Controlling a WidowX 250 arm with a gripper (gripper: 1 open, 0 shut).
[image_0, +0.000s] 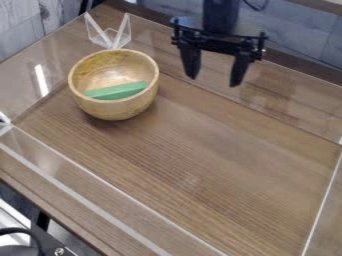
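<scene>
My gripper hangs over the back middle of the wooden table, dark, with a finger on each side spread apart and nothing seen between them. To its left sits a tan bowl holding a green elongated object.
The wooden table is clear across the middle, front and right. Clear plastic or tape pieces are at the back left. A grey wall borders the back, and a dark cable lies at the lower left corner.
</scene>
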